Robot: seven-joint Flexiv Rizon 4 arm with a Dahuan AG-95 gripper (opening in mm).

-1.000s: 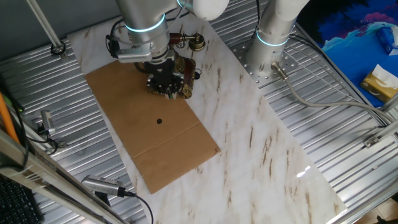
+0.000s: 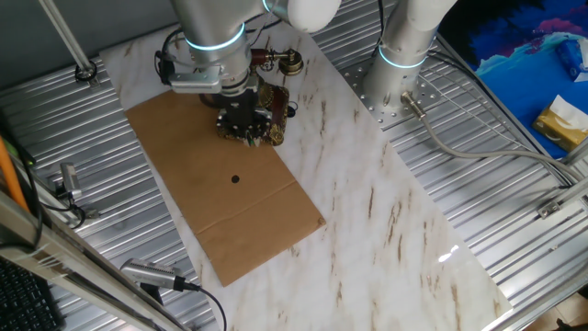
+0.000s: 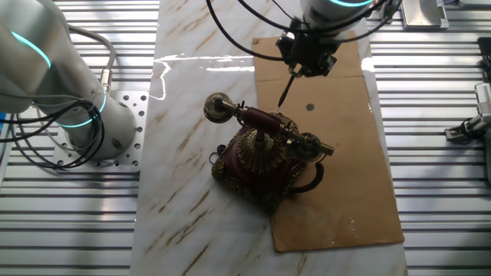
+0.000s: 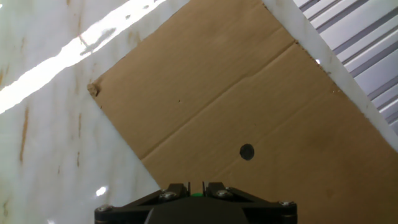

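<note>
My gripper (image 3: 294,72) hangs over the cardboard, pointing down, beside an old-style telephone. In the wrist view its two fingers (image 4: 215,189) stand close together with a small green bit (image 4: 197,195) between them. A thin dark pointed stick (image 3: 286,90) slants down from the fingers in exterior view 2, so the gripper appears shut on it; its tip ends near the telephone. The telephone (image 3: 258,157), dark red with brass trim, has its handset (image 3: 262,120) lying across the cradle. The arm partly covers it in exterior view 1, and it is outside the wrist view.
A brown cardboard sheet (image 2: 216,207) with one dark round spot (image 2: 235,179) lies flat on the marble-patterned table (image 2: 395,239). The telephone overlaps its edge. The arm's own column (image 2: 404,55) stands at the table's side. Most of the near marble surface is clear.
</note>
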